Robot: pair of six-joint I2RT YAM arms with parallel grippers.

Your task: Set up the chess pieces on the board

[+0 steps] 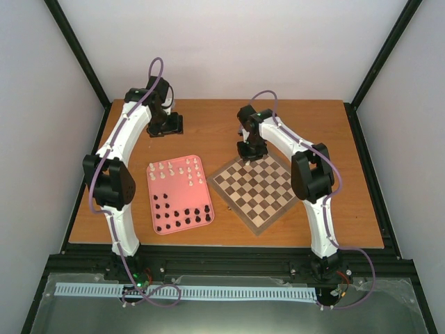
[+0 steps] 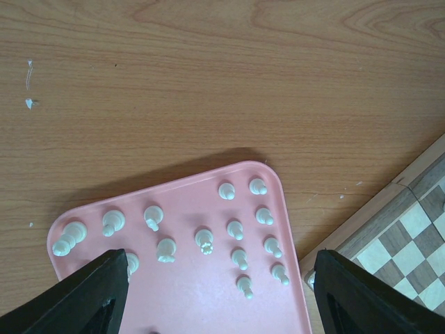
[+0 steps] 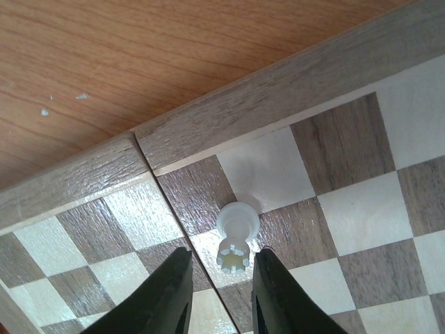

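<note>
A white rook-like piece [image 3: 235, 236] with a notched top stands on the chessboard [image 1: 254, 219]. Its base lies near a meeting of light and dark squares, close to the fold line. My right gripper is over it, partly open, with the rook's top showing between the fingertips and clear gaps on both sides; contact cannot be made out. Over the pink tray's far side hangs my left gripper, wide open and empty. Inside the tray [image 1: 182, 203], white pieces [image 1: 190, 175] are at the far end and black pieces [image 1: 186, 212] at the near end.
Bare wooden table [image 1: 208, 125] lies between the two arms and behind the board. The board's raised wooden border [image 3: 292, 87] runs close behind the rook. Tray and board sit side by side with a narrow gap. All other squares in view look empty.
</note>
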